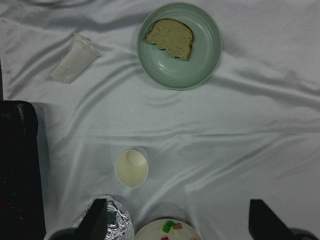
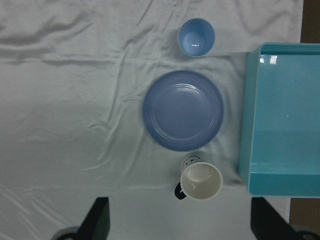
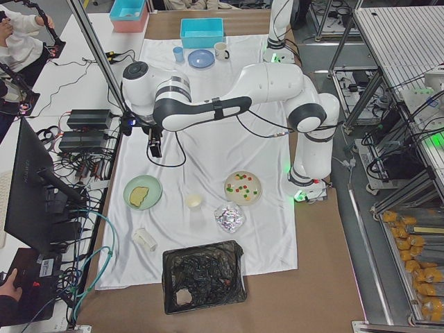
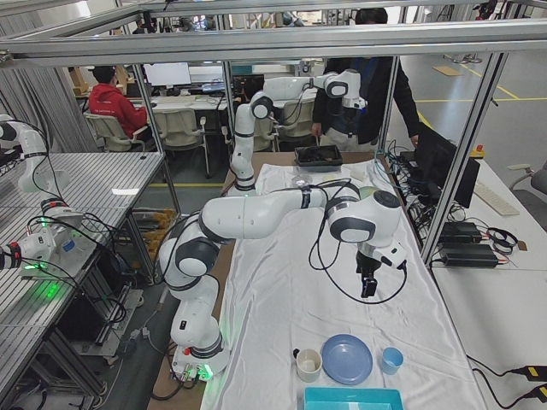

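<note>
My left gripper hangs open over the white cloth, nothing between its fingers. Below it in the left wrist view are a green plate [image 1: 178,72] with bread [image 1: 170,36], a pale cup [image 1: 131,170], a wrapped item [image 1: 75,60], crumpled foil [image 1: 117,222] and a plate with coloured bits [image 1: 155,230]. My right gripper also stands open and empty, over a blue plate [image 2: 182,110], a blue cup [image 2: 196,36], a white mug [image 2: 200,182] with dark handle and a teal bin [image 2: 285,185].
A black lined tray [image 3: 205,277] lies at one end of the cloth, by the foil. The middle of the cloth is clear. Arm cables loop over it, and frame posts, monitors and desks line the sides.
</note>
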